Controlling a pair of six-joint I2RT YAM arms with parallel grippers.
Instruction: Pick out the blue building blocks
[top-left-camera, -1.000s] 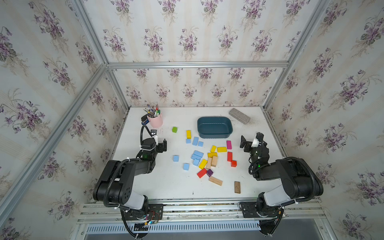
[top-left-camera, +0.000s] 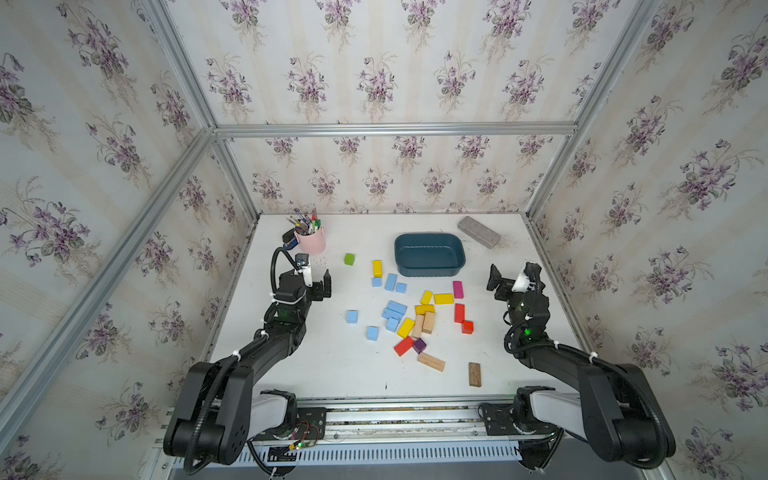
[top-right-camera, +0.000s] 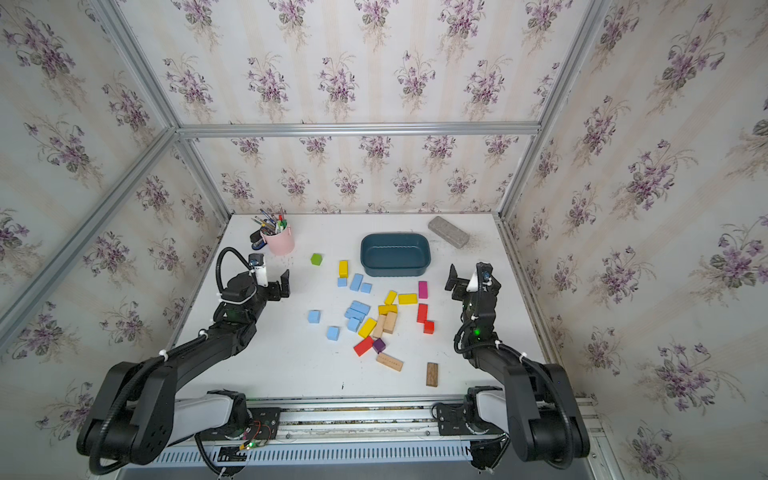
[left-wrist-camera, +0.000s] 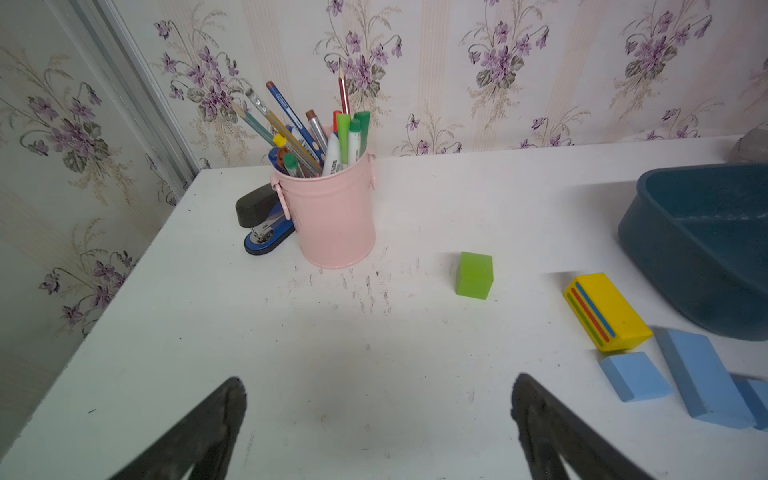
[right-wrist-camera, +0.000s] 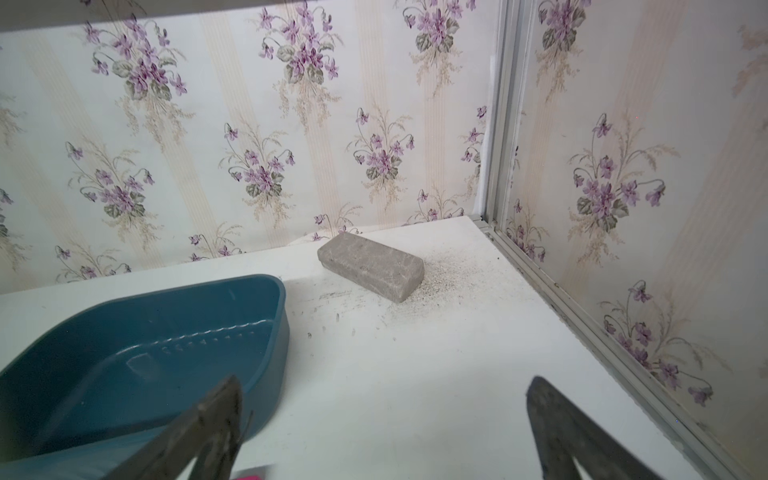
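Note:
Several light blue blocks lie on the white table: a single one (top-left-camera: 352, 317) toward the left, another (top-left-camera: 373, 333) a little nearer the front, a cluster (top-left-camera: 395, 310) in the middle, and a longer one (left-wrist-camera: 704, 376) behind, close to the dark teal bin (top-left-camera: 430, 270). The bin looks empty. My left gripper is open at the table's left, with no block between its fingers. Over on the right side, my right gripper also stands open and empty, to the right of the bin.
Yellow (top-left-camera: 444, 299), red (top-left-camera: 459, 313), wooden (top-left-camera: 431, 362) and other coloured blocks lie among and beside the blue ones. A green cube (left-wrist-camera: 475, 275), a pink pen cup (left-wrist-camera: 332, 216) and a stapler (left-wrist-camera: 268, 220) are at the back left. A grey brick (right-wrist-camera: 372, 265) lies at the back right.
Both arms have shifted: the left gripper slightly left, the right gripper slightly right, with their elbows swung outward and toward the front. Blocks and bin have stayed put.

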